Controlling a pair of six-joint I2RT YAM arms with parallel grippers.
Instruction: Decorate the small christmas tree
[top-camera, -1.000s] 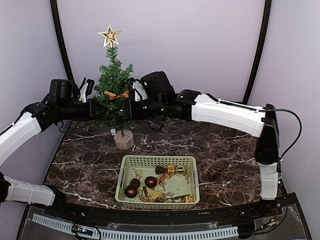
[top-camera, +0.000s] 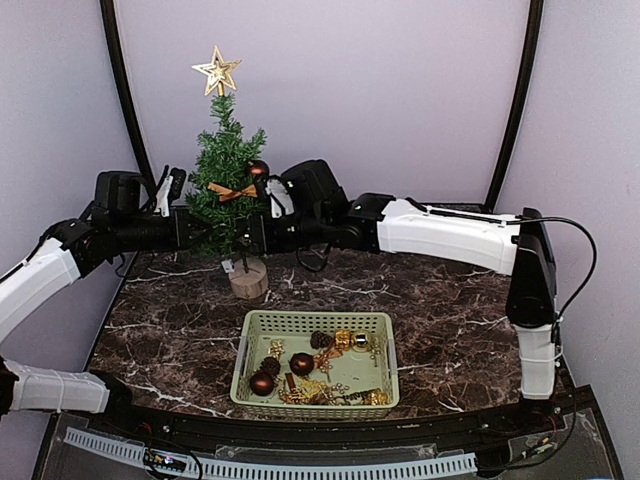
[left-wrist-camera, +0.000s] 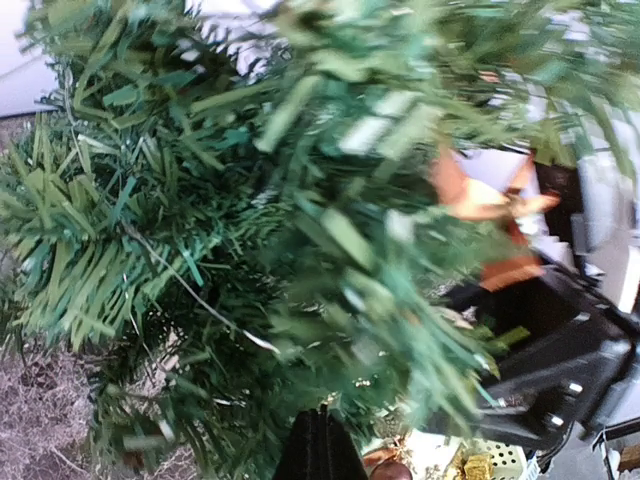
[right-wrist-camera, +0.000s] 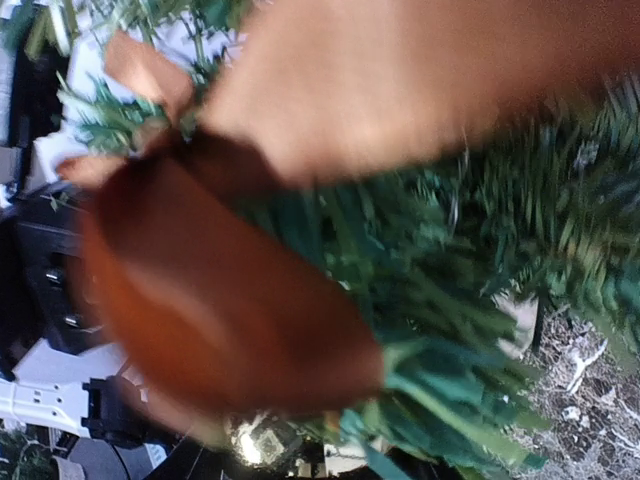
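Observation:
The small tree (top-camera: 225, 150) with a gold star (top-camera: 216, 72) carries an orange bow (top-camera: 230, 192), large and blurred in the right wrist view (right-wrist-camera: 220, 290). A dark red bauble (top-camera: 258, 170) shows at its right side. My left gripper (top-camera: 190, 230) is at the tree's left; in the left wrist view its fingertips (left-wrist-camera: 318, 420) are together among branches, nothing visible between them. My right gripper (top-camera: 258, 228) is at the tree's right by the bow; its fingertips are hidden or too dark to tell what is between them.
A pale green basket (top-camera: 242, 350) holds several baubles, pine cones and gold ornaments at the front. The marble table (top-camera: 450, 350) is clear to its right. Both arms crowd round the tree above its wooden base (top-camera: 249, 282).
Both grippers have moved a little lower in the top view, the right one most. The red bauble at the tree's right side has come into view.

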